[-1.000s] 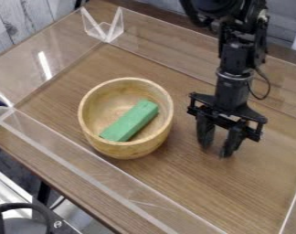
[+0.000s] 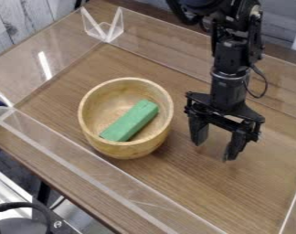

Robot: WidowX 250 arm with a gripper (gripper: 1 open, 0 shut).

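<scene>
My black gripper (image 2: 221, 132) hangs low over the wooden table, just right of a tan round bowl (image 2: 105, 94), with its fingers spread open and no object visible between them. A green block (image 2: 131, 121) lies inside the bowl, tilted diagonally along its right side.
A small clear plastic piece (image 2: 101, 26) stands on the table (image 2: 175, 192) at the upper left. Black cables or parts sit at the lower left corner. The table in front of the gripper and to its right is bare.
The gripper's fingers appear more spread than about a second ago. The bowl and green block have not visibly moved.
</scene>
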